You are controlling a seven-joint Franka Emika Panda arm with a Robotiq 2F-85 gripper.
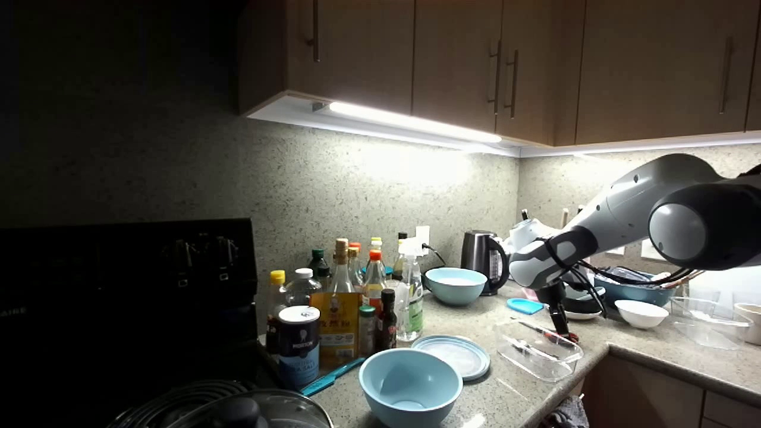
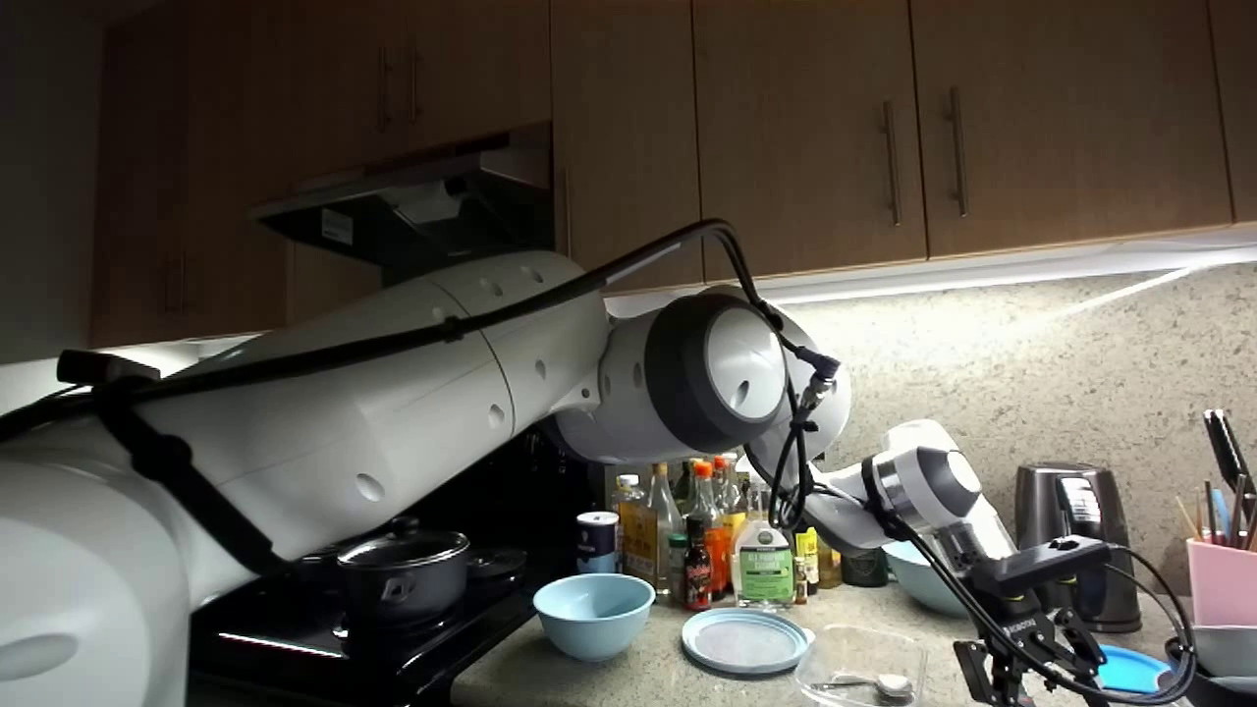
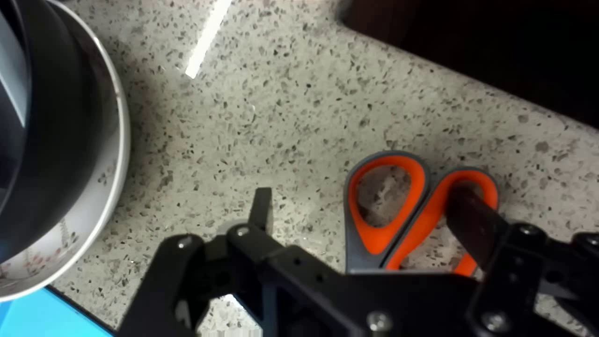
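Note:
A pair of scissors with orange and grey handles (image 3: pixel 368 236) lies on the counter in the wrist view. Its blades are hidden behind the gripper's body there. My gripper stands open over it: one finger (image 3: pixel 259 210) is over bare counter left of the handles, the other overlaps the right handle loop. Whether that fingertip is inside the loop or above it, I cannot tell. In exterior view 1 the gripper (image 1: pixel 563 335) points down close to the counter, beside the clear plastic tray (image 1: pixel 531 367). Exterior view 2 shows the gripper's fingers (image 2: pixel 975 672) spread.
A black bowl (image 3: pixel 62 129) on a white dish (image 3: pixel 120 151) stands left in the wrist view. The counter edge (image 3: pixel 477 87) runs across the upper right. Nearby are a blue lid (image 1: pixel 525 306), a white bowl (image 1: pixel 642 314) and a kettle (image 1: pixel 476 253). Bare counter lies between dish and scissors.

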